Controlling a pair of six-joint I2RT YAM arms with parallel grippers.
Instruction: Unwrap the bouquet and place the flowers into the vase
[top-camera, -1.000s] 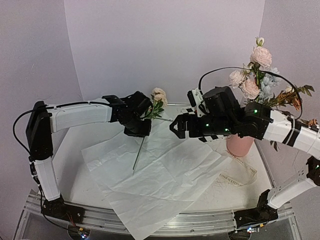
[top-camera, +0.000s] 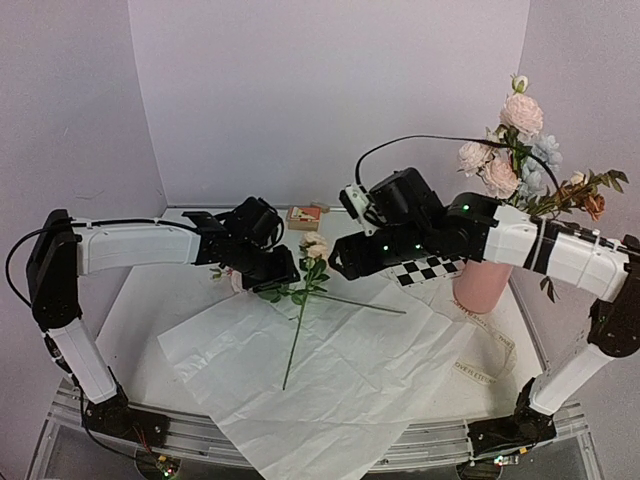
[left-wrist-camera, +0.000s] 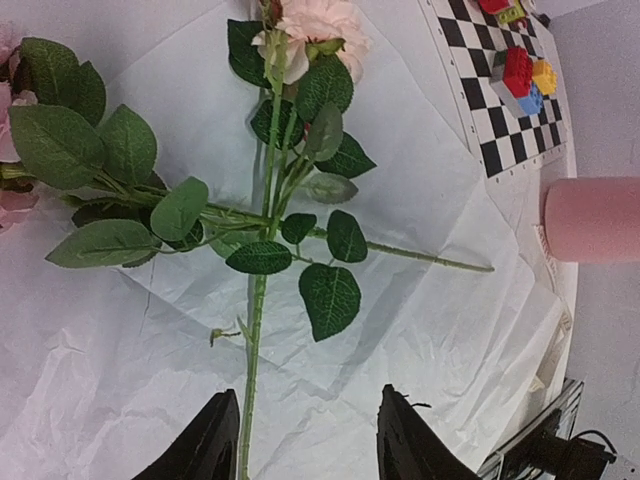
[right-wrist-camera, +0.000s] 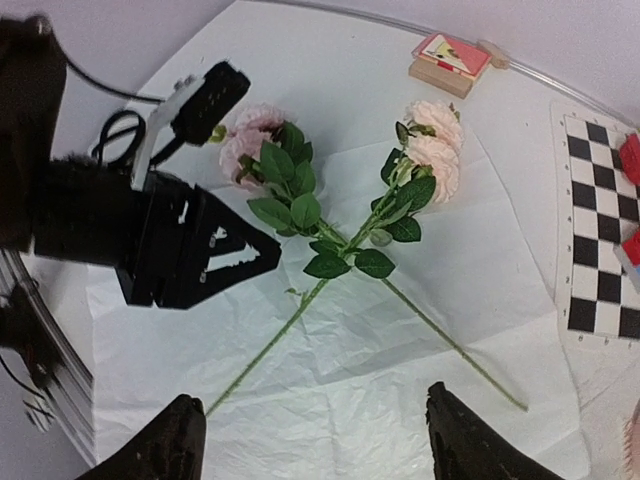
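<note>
Two pink flowers lie crossed on white paper. The upright-lying one (top-camera: 298, 335) has its pale blossom (right-wrist-camera: 435, 150) toward the back. The other has its pink blossom (right-wrist-camera: 250, 145) at the left and its bare stem (right-wrist-camera: 455, 345) pointing right. My left gripper is open above the paper, near where the stems cross, and nothing is held between its fingers. My right gripper is also open and empty, hovering right of the flowers. The pink vase (top-camera: 482, 287) stands at the right with several flowers in it, partly behind my right arm.
A checkered board (right-wrist-camera: 600, 220) carries toy bricks (left-wrist-camera: 518, 72) between the paper and the vase. A small box (top-camera: 303, 217) sits at the back edge. A ribbon (top-camera: 500, 365) curls in front of the vase. The paper's front half (top-camera: 310, 430) is clear.
The upright-lying flower was at my left gripper and now lies on the paper, apart from it. That gripper came down; my right gripper shifted left. The crossing stem now shows.
</note>
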